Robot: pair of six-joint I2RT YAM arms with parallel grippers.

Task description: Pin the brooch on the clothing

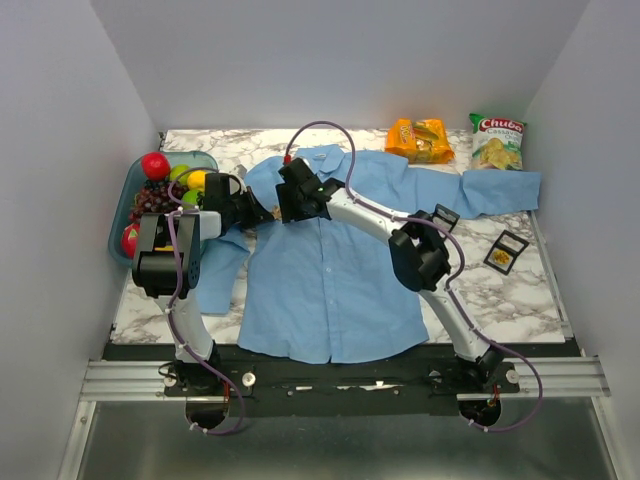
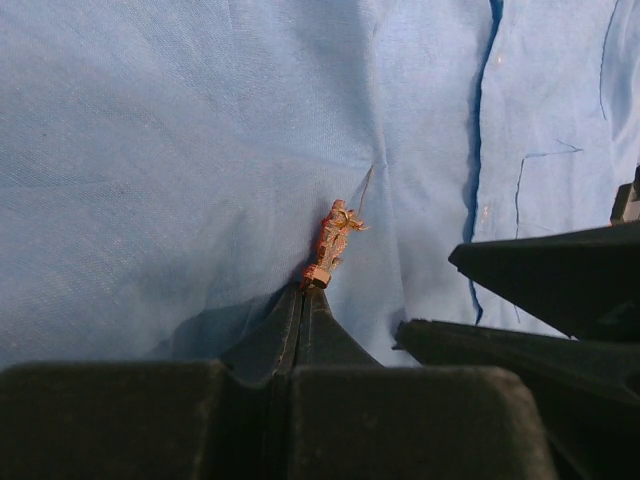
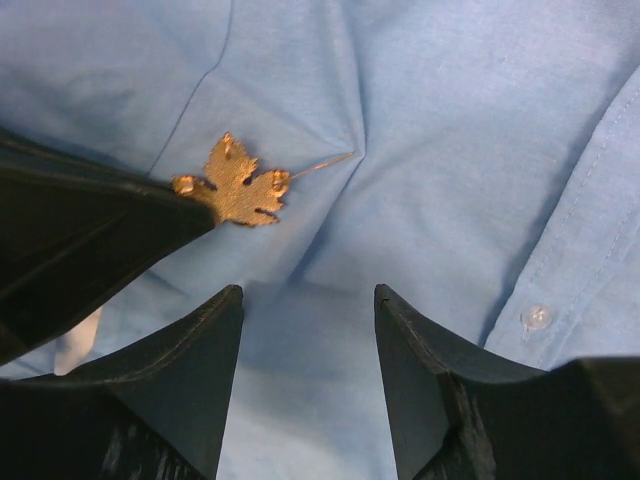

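Note:
The gold leaf-shaped brooch [image 3: 240,185] is held at one edge by my left gripper, whose fingers are shut on it. Its thin pin [image 3: 322,164] points away from that gripper, with the tip at a raised fold in the light blue shirt [image 3: 440,130]. Whether the tip is through the cloth, I cannot tell. Edge-on, the brooch [image 2: 333,240] shows just past the fingertips in the left wrist view. My right gripper stands open over the shirt beside the brooch, only air between its fingers.
A fruit basket [image 1: 127,205] stands at the left, close to my left arm. Orange [image 1: 420,141] and green [image 1: 497,142] snack bags lie at the back right. Small dark frames [image 1: 506,252] rest on the marble tabletop [image 1: 490,300] at the right. The shirt's lower front is clear.

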